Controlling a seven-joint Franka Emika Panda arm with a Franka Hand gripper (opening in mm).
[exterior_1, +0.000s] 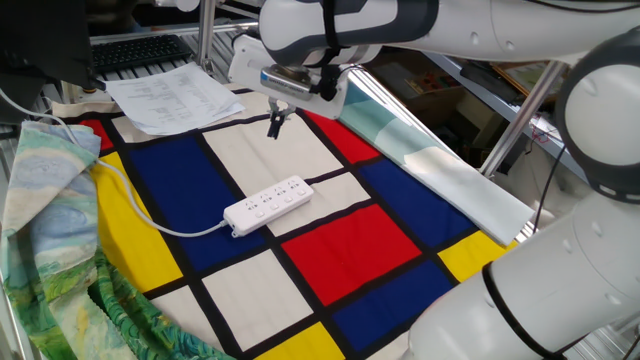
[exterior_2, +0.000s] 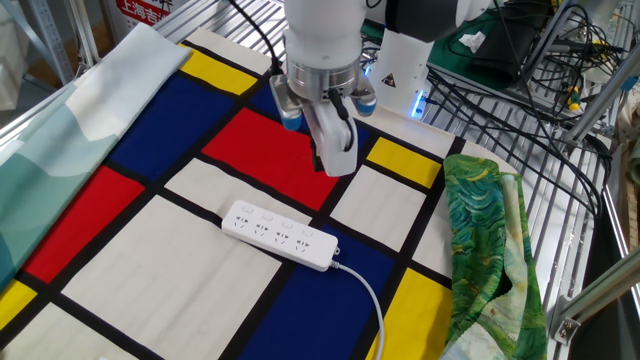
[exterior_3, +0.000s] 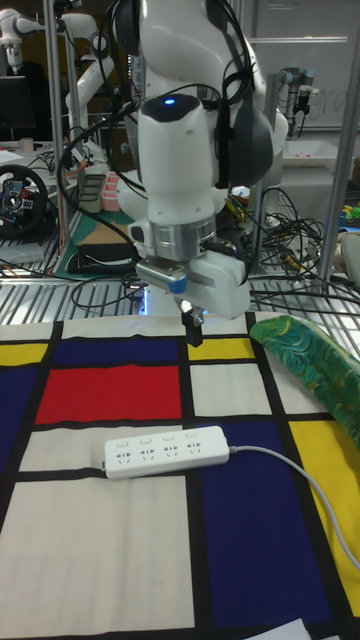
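Note:
A white power strip (exterior_1: 267, 206) with several sockets lies flat on the patterned cloth, its sockets facing up. Its white cable runs off from one end, seen to the right in exterior view 3. My gripper (exterior_1: 275, 130) hangs in the air above the cloth, apart from the strip. Its dark fingertips (exterior_3: 195, 333) point downward, and no object shows at them. Whether they are spread or closed is too small to make out. In exterior view 2 the white hand (exterior_2: 335, 142) mostly hides the fingers.
A green patterned cloth (exterior_2: 483, 230) lies bunched along one side. Printed papers (exterior_1: 175, 98) and a keyboard (exterior_1: 140, 50) are at the back left in exterior view 1. A pale green sheet (exterior_1: 425, 150) lines another edge. The cloth around the strip is clear.

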